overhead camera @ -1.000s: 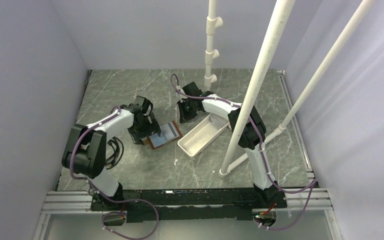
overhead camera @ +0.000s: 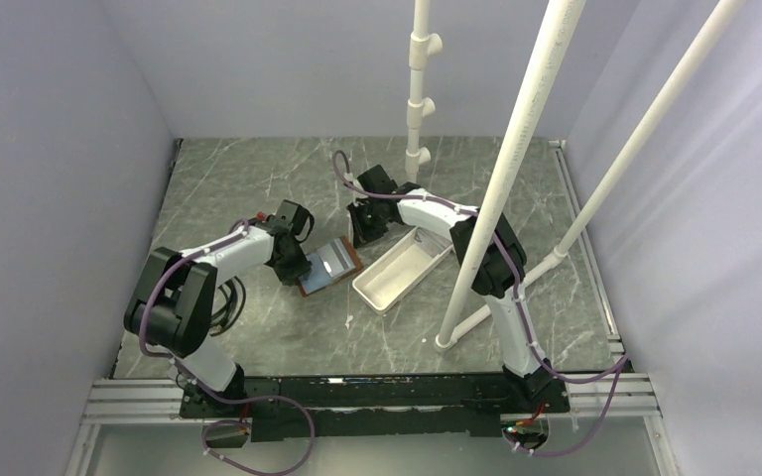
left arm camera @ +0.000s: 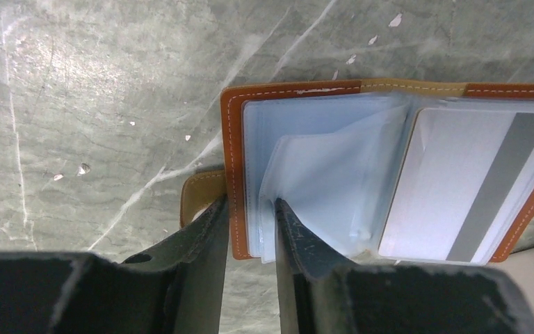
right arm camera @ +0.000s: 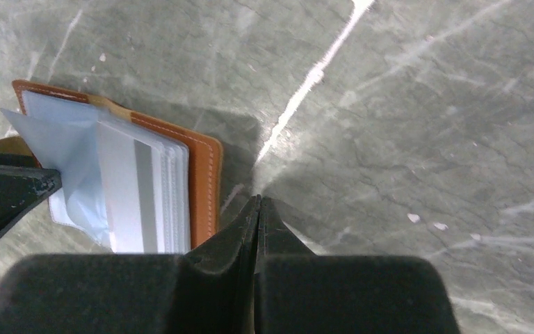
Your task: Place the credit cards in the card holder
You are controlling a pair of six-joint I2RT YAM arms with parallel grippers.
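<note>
The brown card holder [left arm camera: 233, 139] lies open on the marble table, with clear plastic sleeves [left arm camera: 334, 181] and a pale card with a grey stripe [left arm camera: 473, 181] at its right part. My left gripper is at the holder's left edge, shut on a clear sleeve, as far as the left wrist view shows. In the right wrist view my right gripper is shut over bare table beside the holder [right arm camera: 203, 181], nothing visible between its fingertips.
A white tray [overhead camera: 387, 293] lies right of the holder. White pipes [overhead camera: 511, 139] stand around the right arm. A coiled cable lies at the left; the front middle of the table is clear.
Since the earlier top views my left gripper has shifted and turned at the holder's left end. My right gripper has barely moved, slightly to the front and left.
</note>
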